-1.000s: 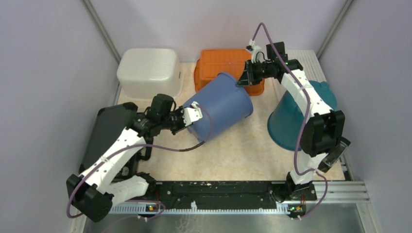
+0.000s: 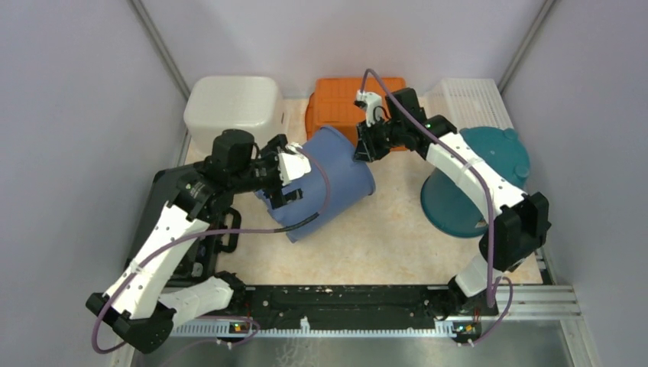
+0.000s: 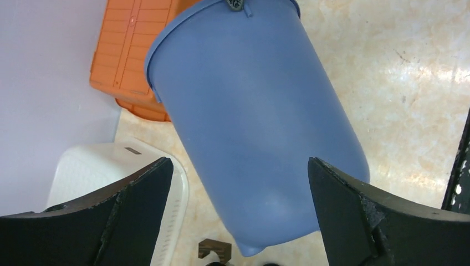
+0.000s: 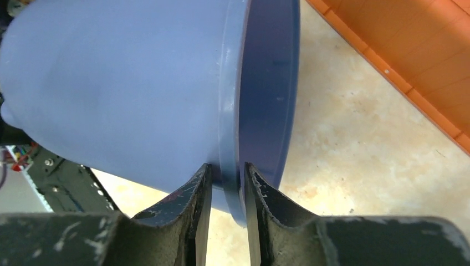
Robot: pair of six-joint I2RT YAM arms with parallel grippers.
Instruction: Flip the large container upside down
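Observation:
A large blue container (image 2: 336, 187) lies tilted on its side, its mouth toward the upper right and its base toward the lower left. In the left wrist view its wall (image 3: 252, 111) lies beyond the widely parted fingers of my left gripper, which is open with nothing between them. From above, this gripper (image 2: 284, 172) is over the base end. My right gripper (image 2: 365, 149) is at the rim. The rim (image 4: 230, 111) passes between its fingers, which stand apart with a gap showing on the left side.
An orange crate (image 2: 336, 107) stands behind the mouth and a white bin (image 2: 233, 107) at the back left. A teal tub (image 2: 451, 202) is upside down on the right; a dark case (image 2: 164, 195) lies left. The front middle of the table (image 2: 374, 248) is clear.
The blue container has shifted left and slightly down. My right gripper moved with its rim, left and down. The left gripper went from shut at the base to open, moving up and away from it.

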